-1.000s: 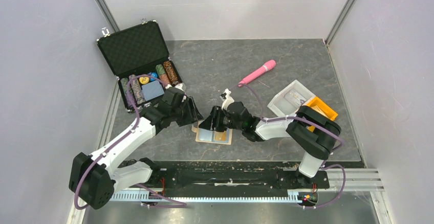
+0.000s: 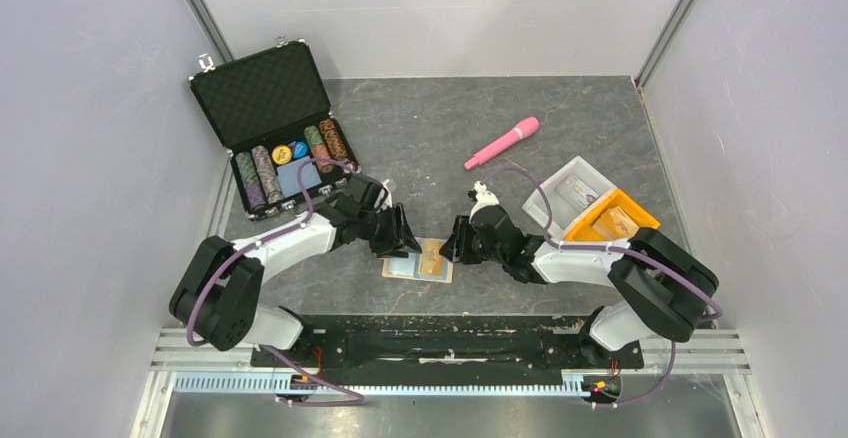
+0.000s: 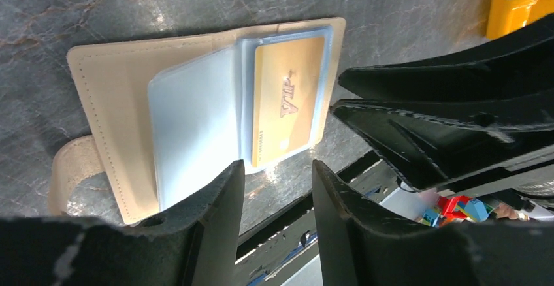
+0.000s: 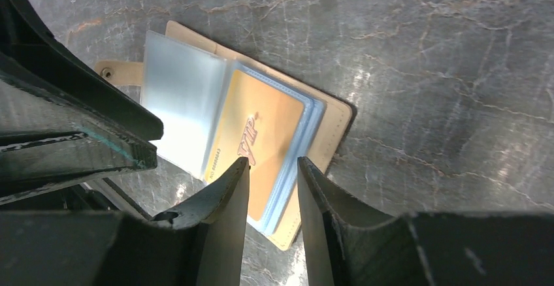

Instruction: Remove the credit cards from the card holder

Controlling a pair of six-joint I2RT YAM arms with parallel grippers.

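Observation:
The open beige card holder (image 3: pixel 117 129) lies on the dark stone surface, with clear sleeves (image 3: pixel 189 116) and an orange card (image 3: pixel 287 96) in a sleeve on its right half. My left gripper hovers over the holder's back left part, part open with empty space between its fingers. My right gripper is above the orange card's right edge, fingers part open, nothing visibly held. In each wrist view the other gripper's dark body enters from the side.
A chip case (image 2: pixel 260 95) stands back left, a pink wand (image 2: pixel 500 143) behind the holder, and white and orange trays (image 2: pixel 635 210) at right. The back middle of the surface has the pink wand lying on it.
My left gripper has moved right and down over the holder. My right gripper has moved right, uncovering more of the holder in the top view.

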